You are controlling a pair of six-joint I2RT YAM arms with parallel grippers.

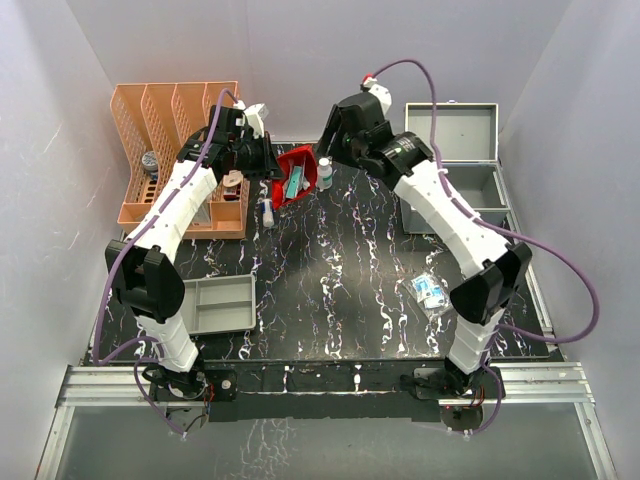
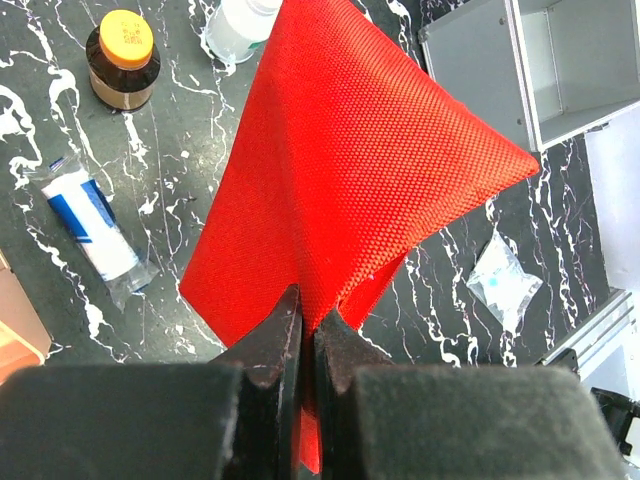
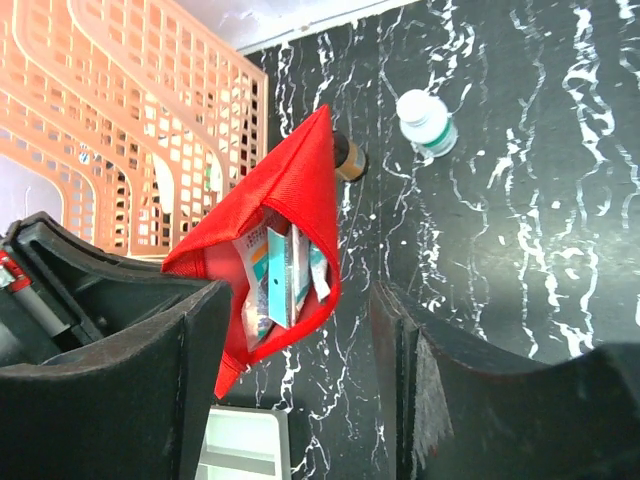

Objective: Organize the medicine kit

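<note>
A red fabric pouch (image 2: pixel 350 140) hangs above the table, my left gripper shut on its edge. The pouch (image 3: pixel 325 190) gapes toward the right wrist camera, showing a teal packet (image 3: pixel 280 278) and other flat packs inside. To the right of the pouch, my right gripper stands open, nothing between its fingers. A white bottle (image 3: pixel 427 122) and a brown bottle with orange cap (image 2: pixel 125 60) stand on the table beyond. On the table lies a wrapped blue-and-white roll (image 2: pixel 92 222). At right is the open grey case (image 1: pixel 455 185).
An orange divided rack (image 1: pixel 215 225) stands at the back left, with a grey tray (image 1: pixel 222 304) in front of it. A clear bag of packets (image 1: pixel 428 294) lies front right. The table's middle is clear.
</note>
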